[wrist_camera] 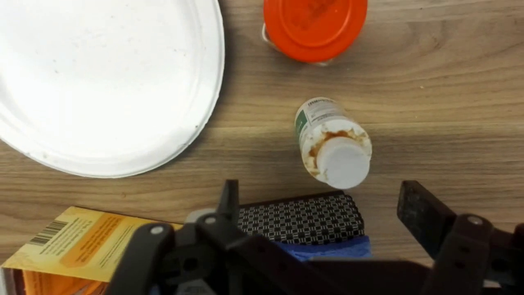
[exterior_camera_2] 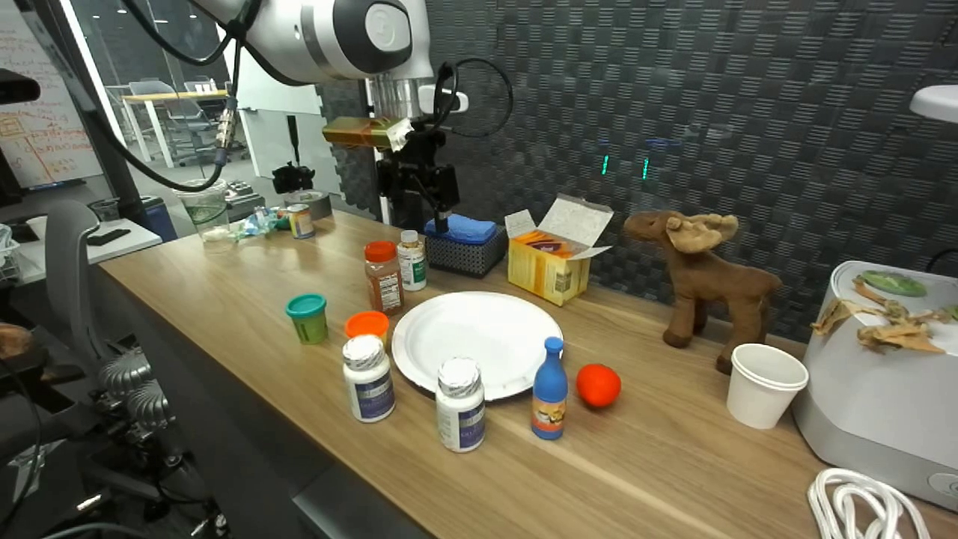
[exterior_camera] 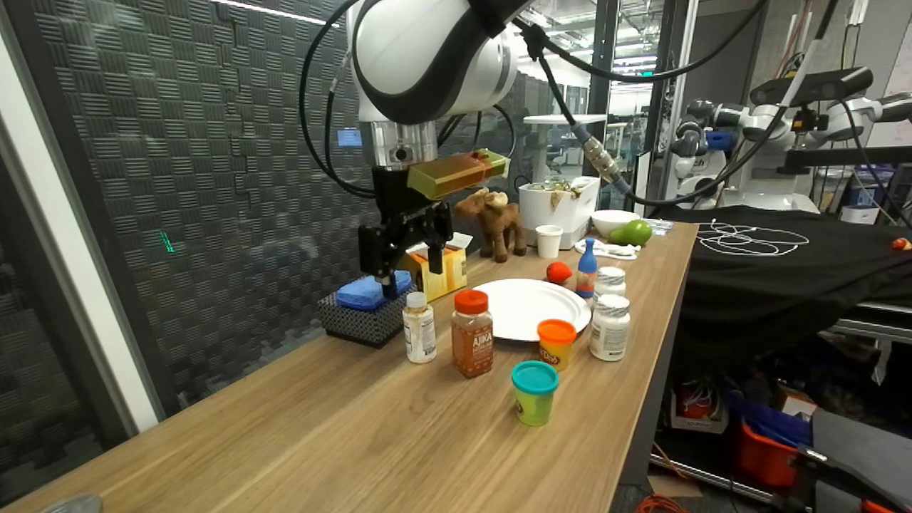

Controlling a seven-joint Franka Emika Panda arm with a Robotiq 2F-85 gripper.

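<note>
My gripper is open, its fingers wide apart with nothing held between them. It hangs above a black mesh box (exterior_camera: 355,323) with a folded blue cloth (exterior_camera: 363,293) on top. In the wrist view the mesh box (wrist_camera: 299,221) shows between the fingers, while the gripper's body covers much of the blue cloth (wrist_camera: 334,248). A white bottle with a stained neck (wrist_camera: 344,162) stands just beyond the fingertips, apart from them. An open yellow box (exterior_camera_2: 545,274) is beside the mesh box.
A white plate (exterior_camera_2: 476,337) lies mid-table. Near it stand a red-capped jar (exterior_camera: 472,338), an orange-lidded tub (exterior_camera: 556,345), a teal-lidded tub (exterior_camera: 534,397), two white pill bottles, a blue bottle (exterior_camera_2: 549,391) and a red ball (exterior_camera_2: 598,385). A plush moose (exterior_camera_2: 709,278) is by the wall. The table's near-left part is clear in exterior view 1.
</note>
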